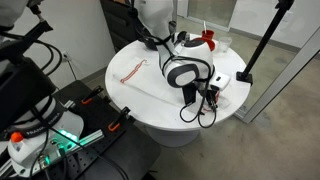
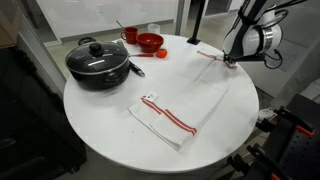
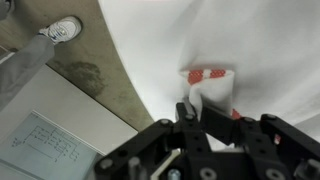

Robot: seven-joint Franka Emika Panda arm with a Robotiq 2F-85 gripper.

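Note:
A bunched white cloth with a red stripe (image 3: 208,75) shows at my gripper in the wrist view. The gripper is shut on part of it, though the arm hides most of the fingertips. In exterior view 2 the gripper (image 2: 231,64) is low at the far right edge of the round white table (image 2: 210,110), with a striped bit of cloth (image 2: 212,54) beside it. The same white cloth with red stripes (image 2: 163,117) lies across the table to its near part, partly folded.
A black lidded pot (image 2: 99,64), a red bowl (image 2: 150,43), a red mug (image 2: 130,35) and a small red-orange item (image 2: 162,54) stand toward the back left. A black post (image 1: 262,38) rises beside the table. The table's middle is partly covered by white cloth.

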